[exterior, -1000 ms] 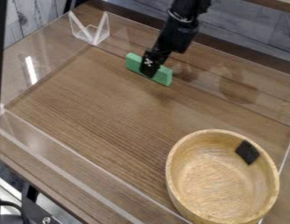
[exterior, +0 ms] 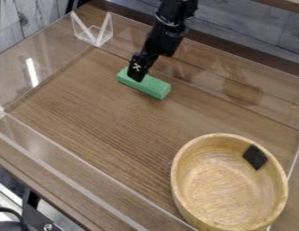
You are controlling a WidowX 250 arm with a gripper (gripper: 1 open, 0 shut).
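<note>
A green rectangular block (exterior: 148,87) lies on the wooden tabletop, angled from upper left to lower right, at the upper middle of the camera view. My dark gripper (exterior: 139,65) hangs open just beyond the block's upper-left end; whether its fingertips touch the block is hard to tell.
A large round cream tub (exterior: 228,207) with a black patch on its rim fills the lower right. A small clear plastic corner piece stands at the back left. The middle and left of the wooden table (exterior: 91,135) are bare.
The green block has shifted toward the front and slightly left. My gripper has moved from over the block to its far end.
</note>
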